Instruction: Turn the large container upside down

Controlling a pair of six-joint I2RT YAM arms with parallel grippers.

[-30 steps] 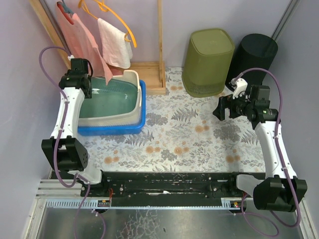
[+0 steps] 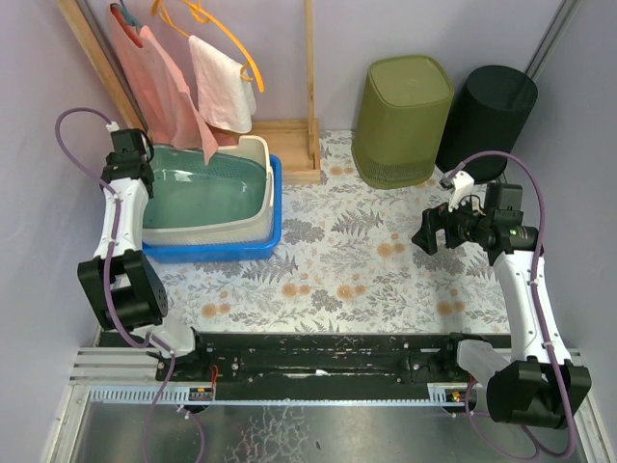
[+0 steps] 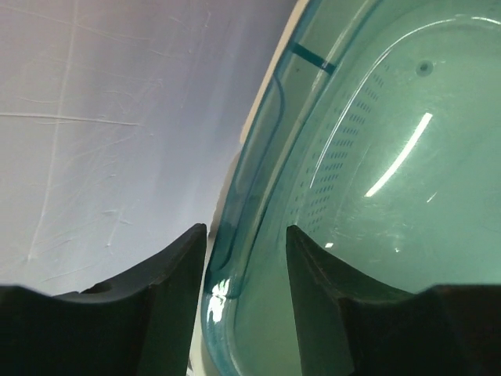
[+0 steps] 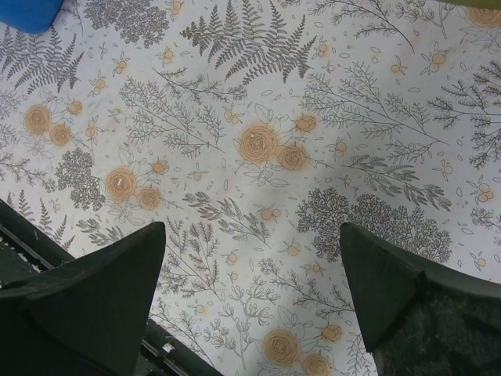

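Nested containers sit at the back left in the top view: a green tub point(image 2: 207, 193) inside a cream one point(image 2: 231, 231), both on a blue container point(image 2: 222, 252). My left gripper point(image 2: 137, 169) is at the stack's left rim. In the left wrist view its fingertips point(image 3: 246, 235) are apart, one either side of the green tub's rim point(image 3: 282, 125). My right gripper point(image 2: 432, 222) stands open over the patterned table point(image 4: 258, 180), with nothing between its fingers.
Olive point(image 2: 400, 116) and dark point(image 2: 492, 106) bins stand at the back right. Cloths point(image 2: 169, 77) hang on hangers above the stack. The table's middle is clear.
My left gripper has moved leftward and toward the front, to the stack's left rim. The right arm has moved slightly. The containers have not visibly moved.
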